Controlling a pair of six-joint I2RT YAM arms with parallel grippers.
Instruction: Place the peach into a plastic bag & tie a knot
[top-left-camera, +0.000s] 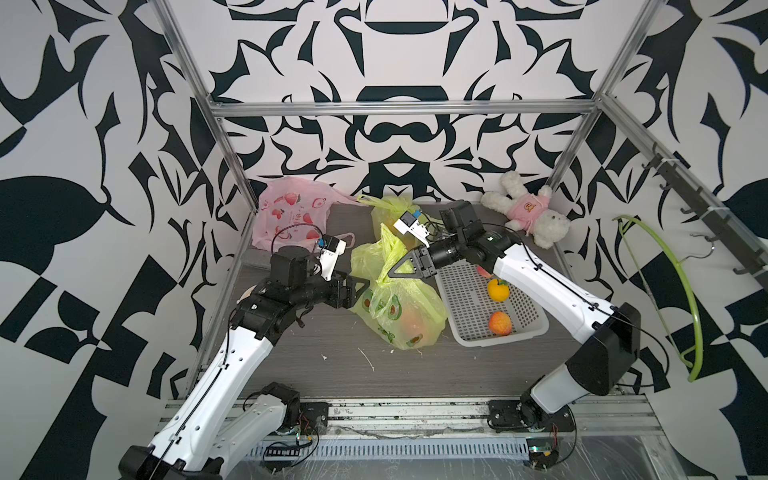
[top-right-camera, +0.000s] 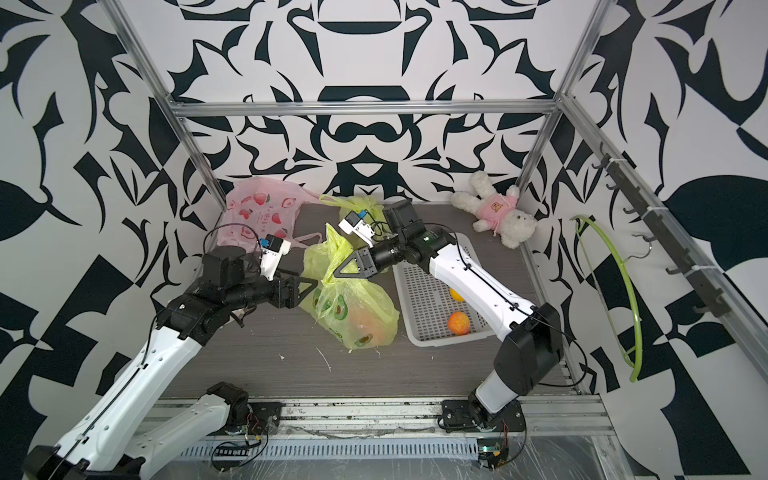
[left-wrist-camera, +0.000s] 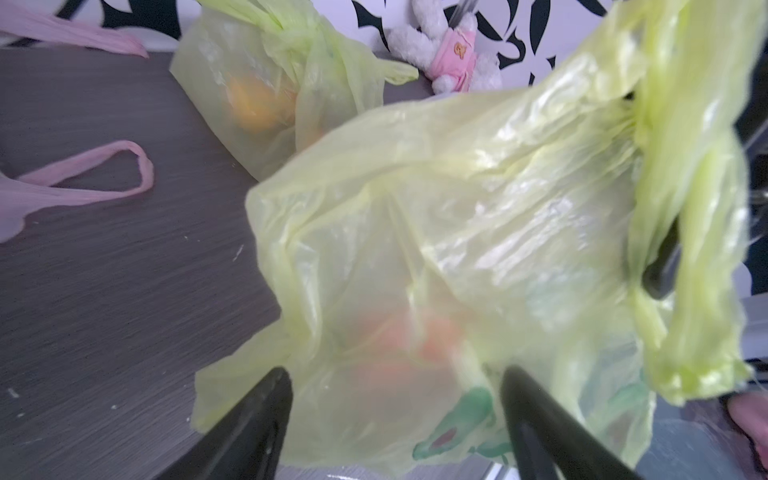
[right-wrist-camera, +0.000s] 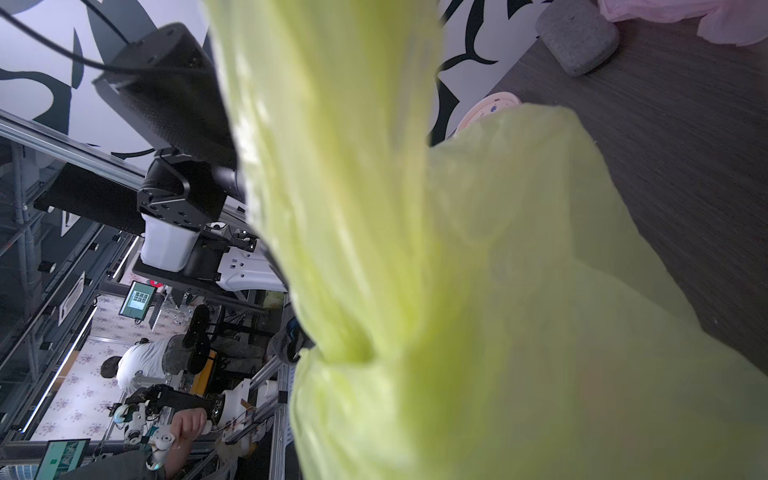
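The front yellow-green plastic bag (top-left-camera: 400, 308) hangs with its gathered top at my right gripper (top-left-camera: 392, 274), which is shut on the twisted plastic. A reddish peach (left-wrist-camera: 408, 340) shows blurred through the bag wall in the left wrist view. Left of the bag, my left gripper (top-left-camera: 364, 289) stands part open; its fingers (left-wrist-camera: 254, 428) are apart in front of the bag, and no plastic appears pinched between them. In the right wrist view, the yellow plastic (right-wrist-camera: 360, 200) covers the right fingertips, so they are hidden there.
A grey perforated basket (top-left-camera: 468, 340) with an orange fruit (top-left-camera: 500, 323) and a yellow fruit (top-left-camera: 497, 290) lies to the right. Behind are another yellow bag (top-left-camera: 388, 214) with fruit, a pink bag (top-left-camera: 292, 208) and a plush toy (top-left-camera: 532, 212). The front table is clear.
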